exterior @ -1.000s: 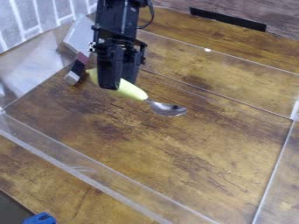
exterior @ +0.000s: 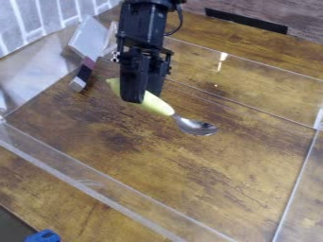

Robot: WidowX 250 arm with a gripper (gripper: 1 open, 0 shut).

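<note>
The black gripper [exterior: 136, 87] hangs in the upper middle of the camera view, over a pale yellow-green handle [exterior: 157, 104]. A silver spoon head [exterior: 195, 127] extends from that handle to the right, above or on the wooden surface. The gripper's fingers are at the handle's upper left part; whether they are closed on it is hard to tell.
The wooden table [exterior: 228, 189] is mostly bare, with clear plastic edges around it. At the back left are a pale rectangular block [exterior: 89, 40] and a small dark pink-tipped item [exterior: 82, 74]. A blue object [exterior: 42, 236] sits at the bottom left corner.
The gripper and the spoon have shifted slightly to the right and down in the view.
</note>
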